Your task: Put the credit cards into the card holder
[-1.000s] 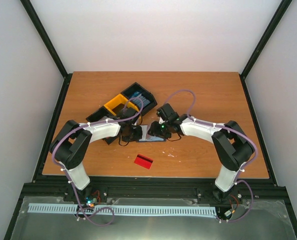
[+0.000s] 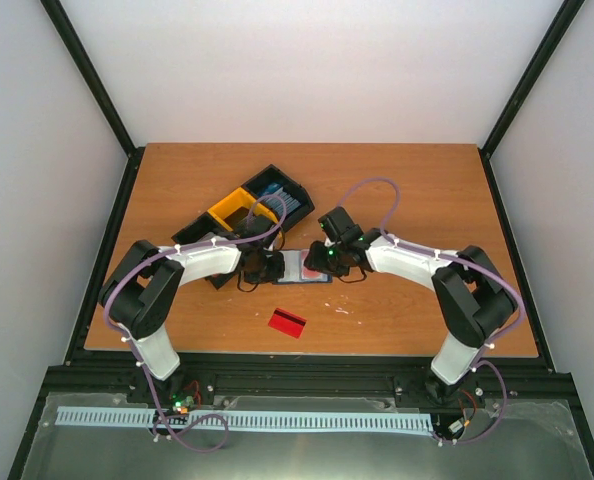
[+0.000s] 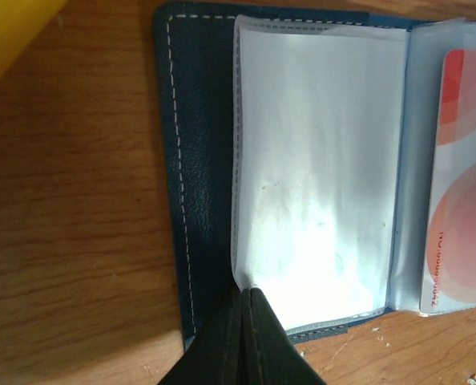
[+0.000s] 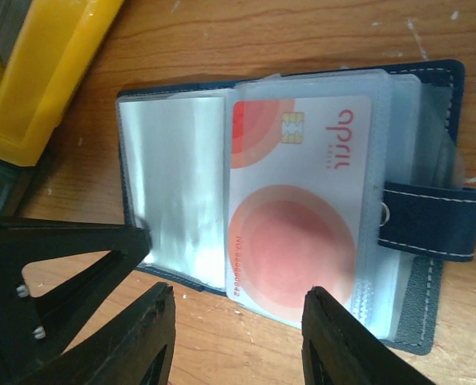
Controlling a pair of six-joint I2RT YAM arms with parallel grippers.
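Observation:
The card holder (image 3: 198, 160) lies open, with a clear empty sleeve (image 3: 318, 160) on the left and an april card (image 4: 294, 241) in the sleeve to its right. My left gripper is shut, its tips at the lower left edge of the empty sleeve. My right gripper stands open over the holder's near edge, with nothing between its fingers. A red card (image 2: 287, 322) lies loose on the table in front of the holder.
A black and yellow box (image 2: 228, 207) with blue contents sits behind the holder, close to it. The table is clear to the right.
My right arm moved slightly right from one second ago, uncovering more of the holder. My left arm has not visibly moved.

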